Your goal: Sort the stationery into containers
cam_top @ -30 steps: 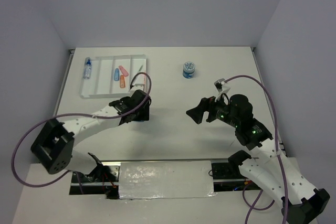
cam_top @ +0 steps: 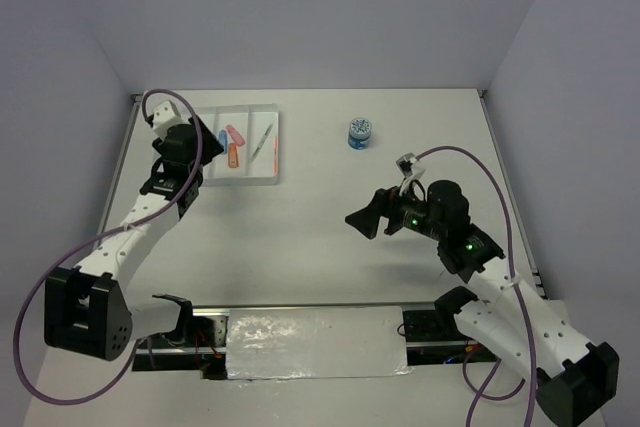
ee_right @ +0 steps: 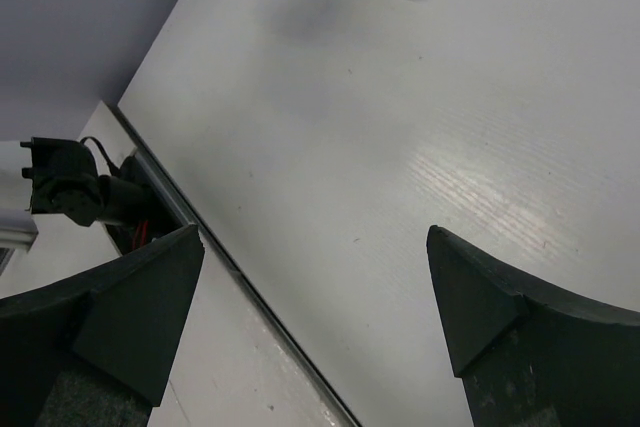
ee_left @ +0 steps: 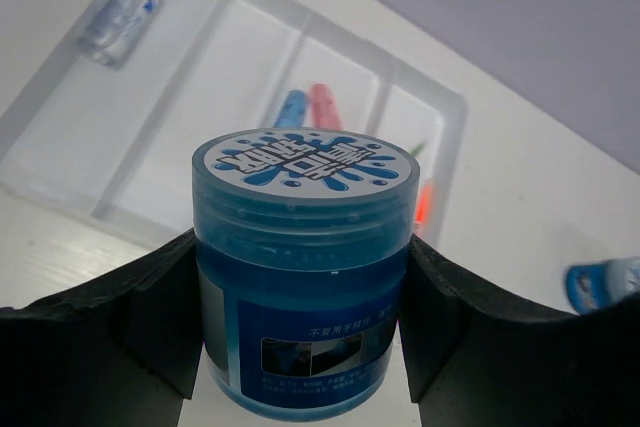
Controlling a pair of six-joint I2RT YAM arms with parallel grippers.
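My left gripper is shut on a blue jar with a printed white lid (ee_left: 300, 247), held over the white divided tray (cam_top: 260, 175) at the top view's back left. The tray holds a clear bottle with blue cap (ee_left: 125, 17), blue (ee_left: 290, 107), pink (cam_top: 236, 135) and orange (cam_top: 233, 155) items, and a thin pen-like item (cam_top: 262, 142). A second blue jar (cam_top: 360, 133) stands at back centre. My right gripper is open and empty above the table at right.
The middle and front of the white table (cam_top: 310, 227) are clear. Grey walls enclose the back and sides.
My left arm has swung back and left from the table's middle to over the tray. The right arm has shifted slightly.
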